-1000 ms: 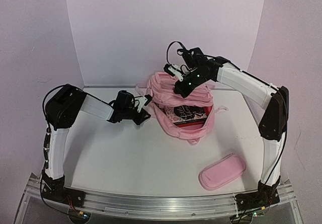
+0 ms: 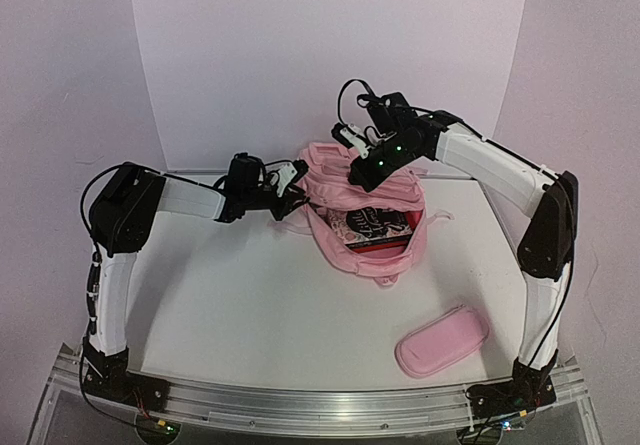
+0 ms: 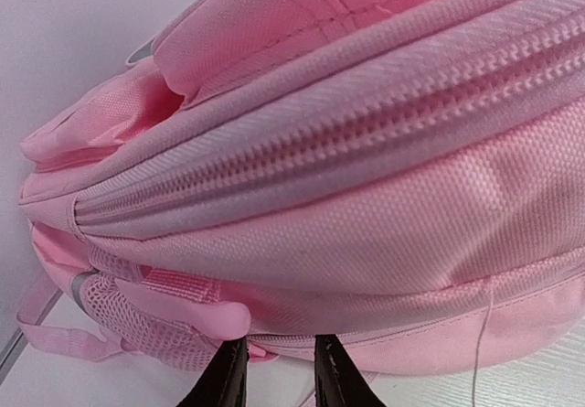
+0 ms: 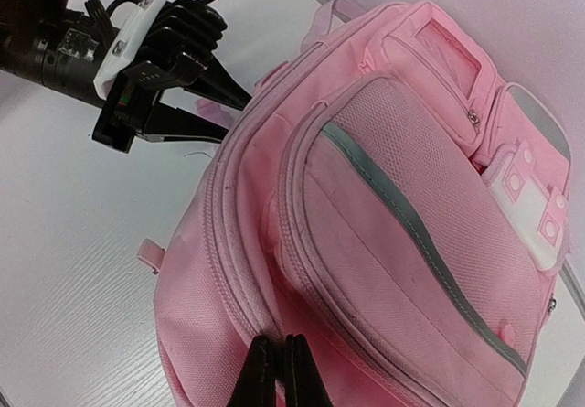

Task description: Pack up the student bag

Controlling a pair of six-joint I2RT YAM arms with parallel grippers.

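Note:
The pink student bag (image 2: 352,259) lies with its main compartment unzipped, and a dark-covered book (image 2: 372,227) with a red edge shows inside. In the right wrist view, my right gripper is shut on the zippered edge (image 4: 239,274) of the bag's flap. My left gripper (image 2: 306,201) stands open at the bag's left side, its two fingers visibly apart. The left wrist view has the bag's zipper (image 3: 274,171) stretching across above those fingers, with a pink tab (image 3: 196,311) close to the left one. A pink pencil case (image 2: 442,342) rests on the table outside the bag.
Clear white table (image 2: 240,305) spreads in front of the bag and to its left. A wall (image 2: 330,65) rises behind the bag, and a metal rail (image 2: 310,405) runs along the front edge.
My left gripper has moved right and slightly away from the front, up to the bag's side. The right gripper has shifted slightly right. The pencil case has not moved.

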